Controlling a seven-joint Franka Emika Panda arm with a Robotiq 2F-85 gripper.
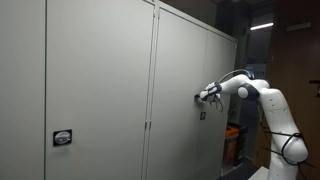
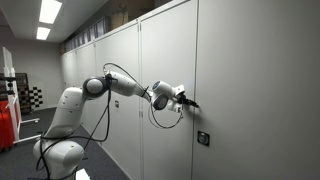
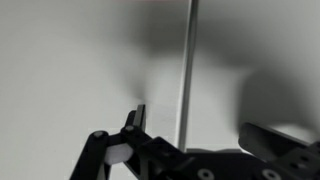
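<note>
Tall pale grey cabinet doors [image 1: 105, 80] fill most of exterior view 1. My gripper [image 1: 198, 98] is up against or very close to the door surface, above a dark recessed latch [image 1: 203, 115]. From the other side, exterior view 2 has the gripper [image 2: 192, 103] near the seam between two doors, with the latch [image 2: 203, 138] lower and to the right. In the wrist view the gripper is open, its fingers spread to either side of the vertical door seam [image 3: 188, 75]. Nothing is held between them. Whether the fingertips touch the door, I cannot tell.
Another latch [image 1: 62, 137] is on the door at the left. An orange bin [image 1: 232, 133] stands low behind the arm. Red chairs [image 2: 5, 125] are at the far left of exterior view 2. The area in front of the doors looks clear.
</note>
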